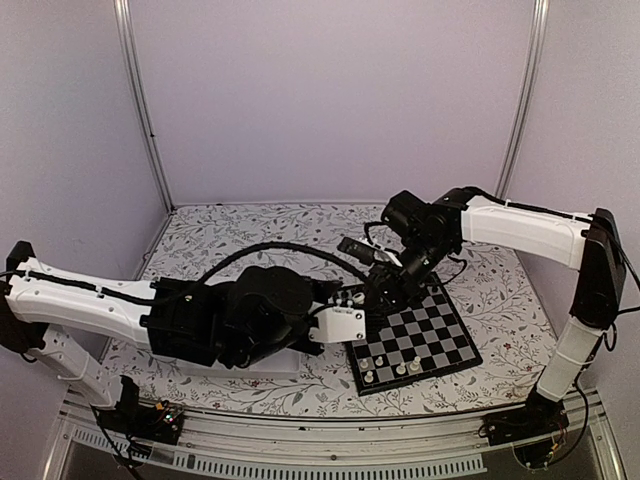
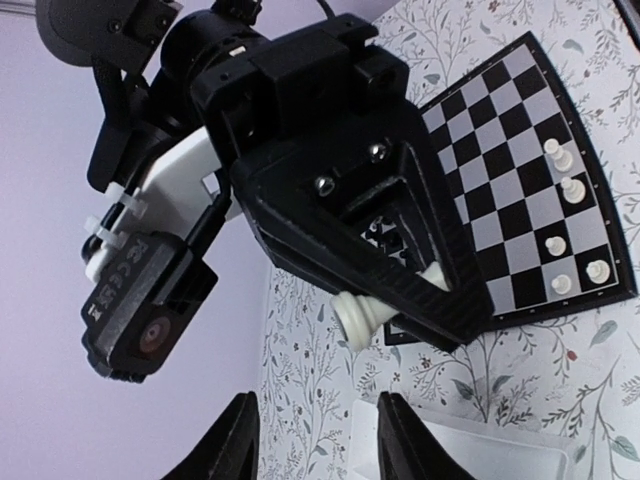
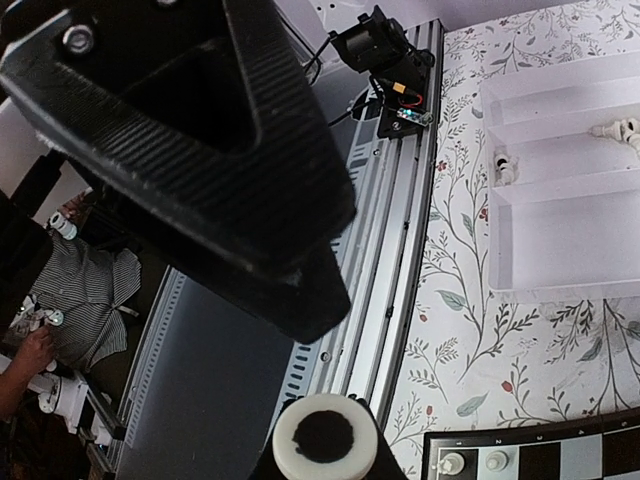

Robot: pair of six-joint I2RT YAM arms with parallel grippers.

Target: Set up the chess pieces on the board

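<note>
My right gripper is shut on a white chess piece (image 2: pixel 355 318) held sideways; its round base (image 3: pixel 323 438) faces the right wrist camera. My left gripper is open and empty, just in front of the right gripper, with its fingertips at the bottom of the left wrist view. The chessboard (image 1: pixel 455 355) has several white pieces (image 2: pixel 598 271) standing along one edge and dark pieces at the far side, mostly hidden behind the right gripper.
A white divided tray (image 3: pixel 560 240) with white pieces (image 3: pixel 620 133) lying in it is left of the board, largely hidden by my left arm in the top view. Patterned table surface surrounds both.
</note>
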